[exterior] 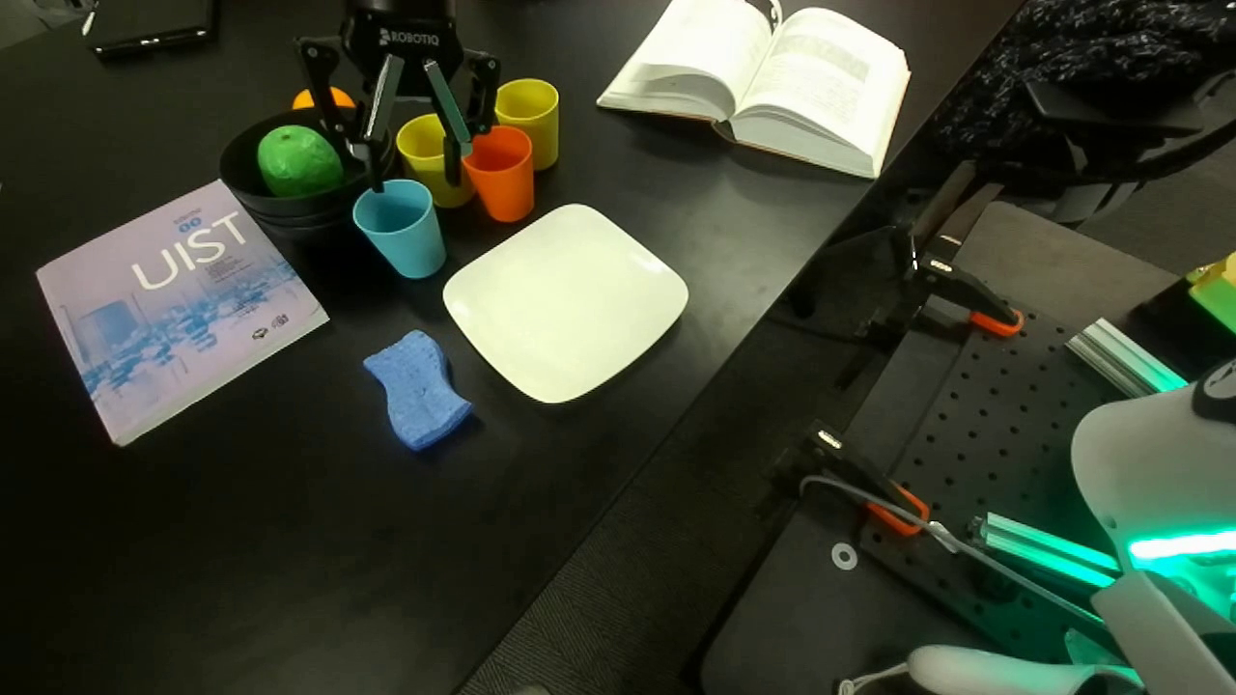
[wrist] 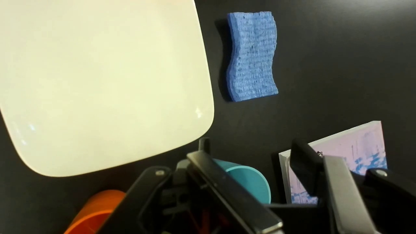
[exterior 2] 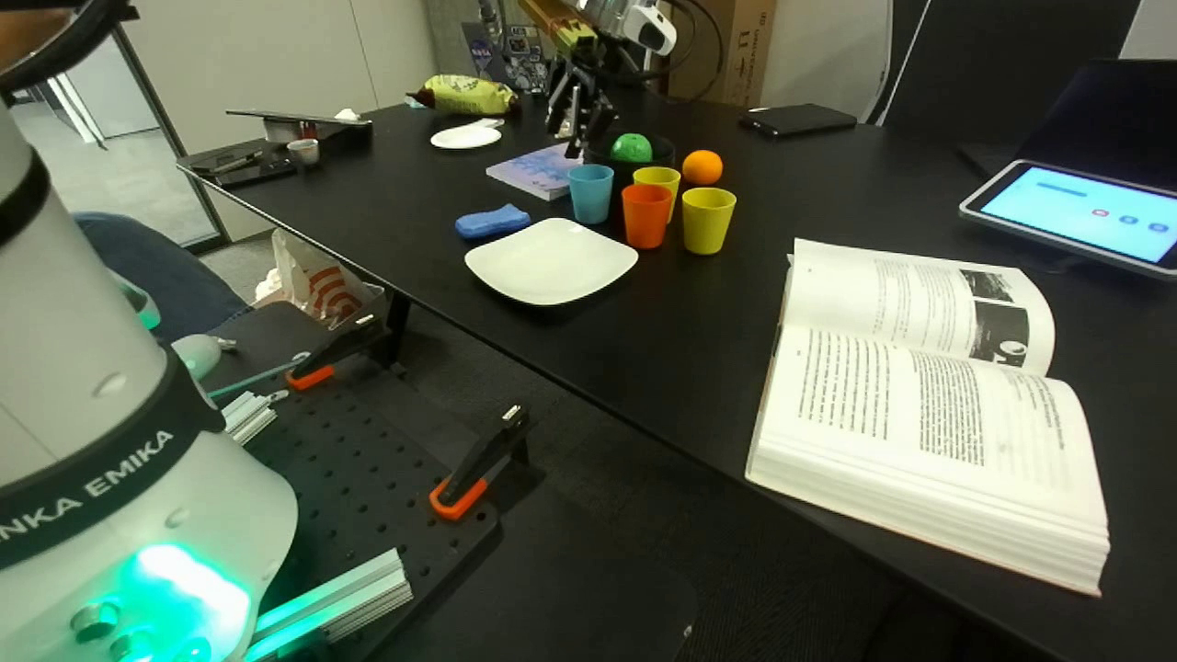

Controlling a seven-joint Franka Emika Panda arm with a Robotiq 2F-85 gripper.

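A blue wavy sponge (exterior: pixel 419 390) lies flat on the black table beside the white square plate (exterior: pixel 565 303), apart from it; the wrist view shows the same sponge (wrist: pixel 252 56) to the right of the plate (wrist: pixel 105 85). My gripper (exterior: pixel 414 183) is over the cluster of cups and the bowl, fingers spread and gripping nothing. Below it stands a light blue cup (exterior: pixel 400 228), which shows partly behind one finger in the wrist view (wrist: pixel 251 183). An orange cup (exterior: pixel 501 174) and two yellow cups, one at the back (exterior: pixel 528 122), are close by.
Black bowls (exterior: pixel 247 185) hold a green fruit (exterior: pixel 299 160), with an orange (exterior 2: pixel 702 167) behind. A UIST book (exterior: pixel 180 307) lies left of the cups, and an open book (exterior: pixel 765 69) sits near the table edge. Front-left table space is clear.
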